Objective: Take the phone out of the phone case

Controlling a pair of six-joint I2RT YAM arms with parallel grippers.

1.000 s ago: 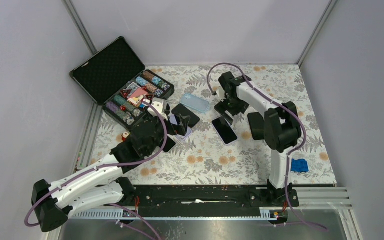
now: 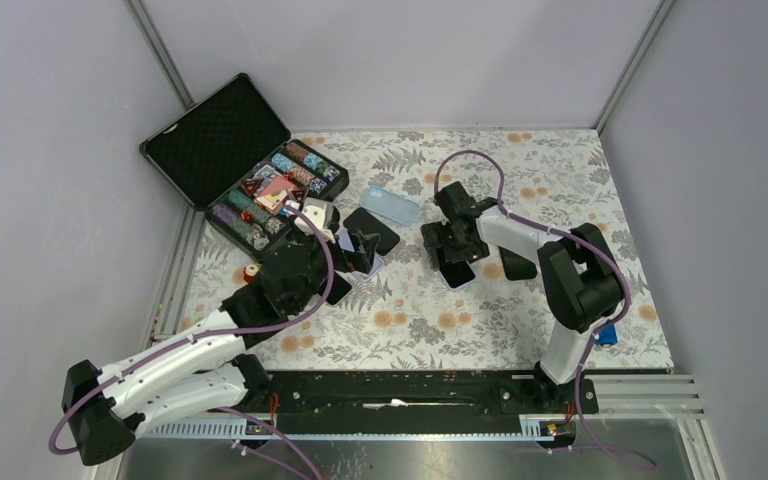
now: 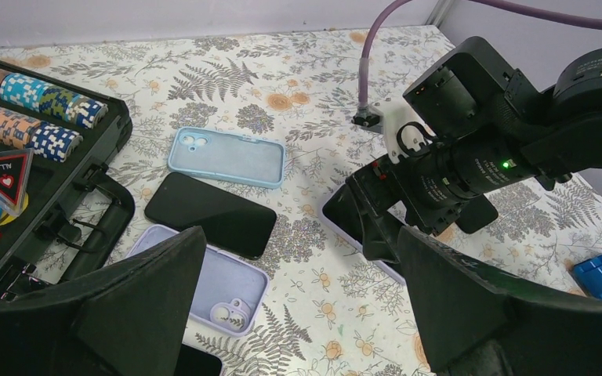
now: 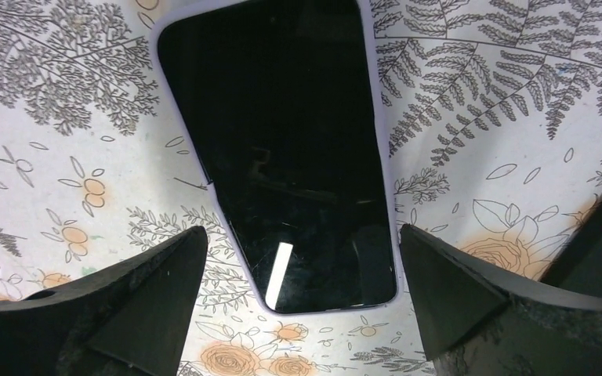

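Lying face up on the patterned cloth, a black phone (image 4: 298,149) sits inside a lavender case (image 4: 390,174) whose rim shows along its edges. Over it stands my right gripper (image 2: 440,258), open, with its fingers (image 4: 137,305) on either side of the phone's lower end in the right wrist view; whether they touch the case cannot be told. My left gripper (image 2: 365,262) is open above an empty lavender case (image 3: 231,278), nothing held. Another black phone (image 3: 212,215) lies out of any case behind that one.
A pale blue case (image 3: 227,157) lies empty farther back. An open black box (image 2: 270,190) of chips and cards fills the back left. A black phone (image 2: 518,265) rests right of my right gripper, and a blue object (image 2: 606,333) farther right. The front middle is clear.
My right gripper has come forward and turned, from behind the cased phone to over it. The phone and my left arm have stayed in place.
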